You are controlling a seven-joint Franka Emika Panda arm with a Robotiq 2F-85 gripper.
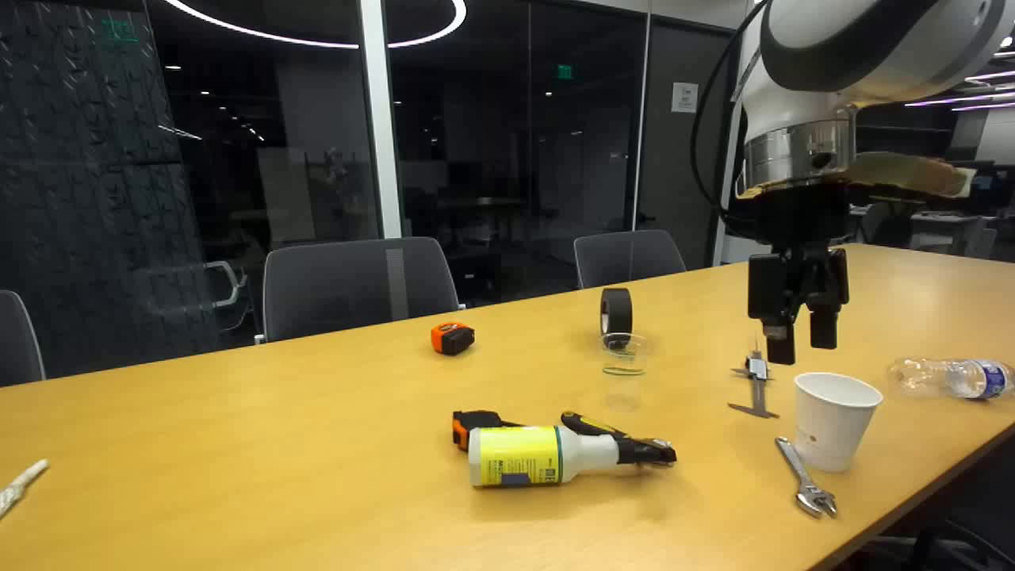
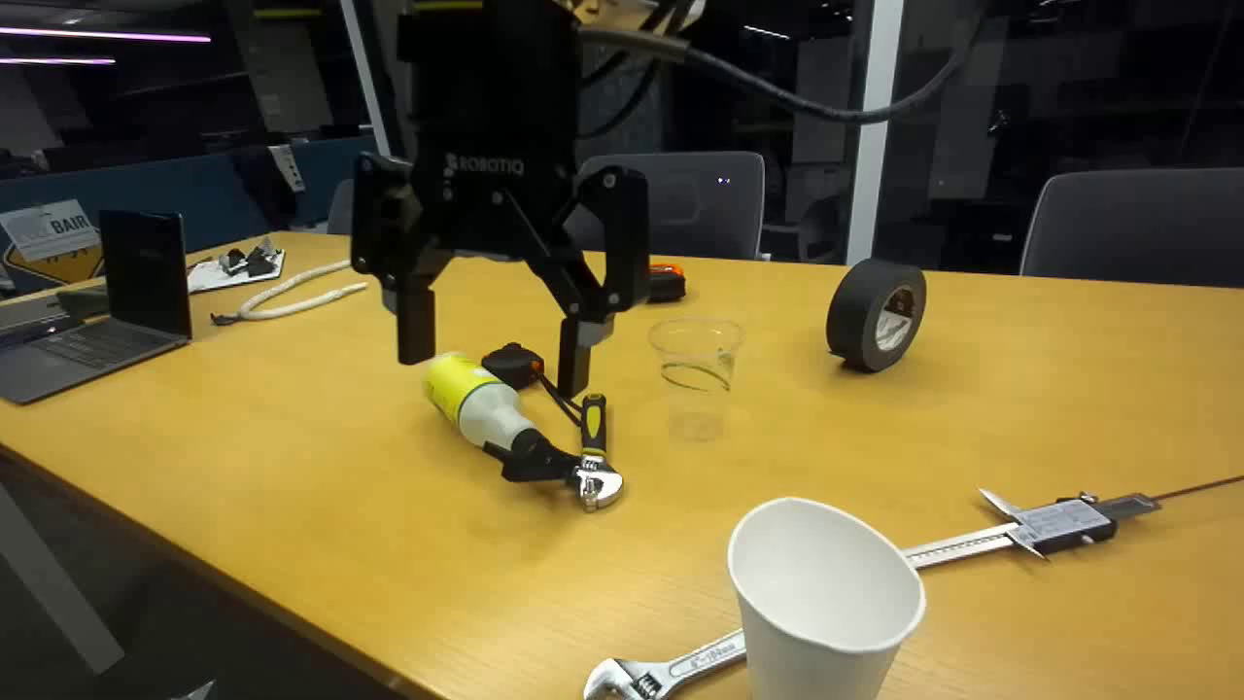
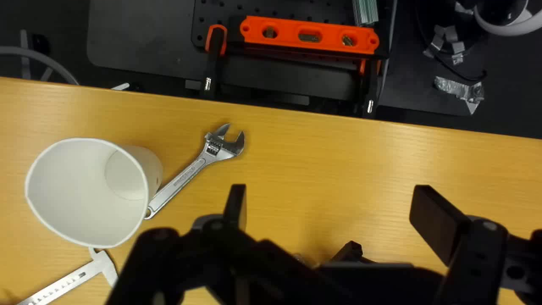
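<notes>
My gripper [image 2: 487,350] hangs in the air above the table, open, with nothing between its fingers. In the wrist view its two fingers [image 3: 438,223] stand wide apart over bare wood. A white paper cup [image 1: 833,419] stands upright near the table's edge, with a silver adjustable wrench [image 3: 195,167] lying beside it. A spray bottle with a yellow label [image 1: 518,457] lies on its side. Against its black nozzle end is a second wrench with a black-and-yellow handle [image 2: 594,426]. A clear plastic cup [image 2: 696,379] stands upright near them.
Digital calipers [image 2: 1055,525] lie behind the paper cup. A black tape roll [image 2: 875,315] stands on edge. An orange-black tape measure [image 1: 452,338] sits farther back, another [image 1: 473,425] behind the bottle. A plastic water bottle [image 1: 951,377] lies right; a laptop [image 2: 105,315] stands far left.
</notes>
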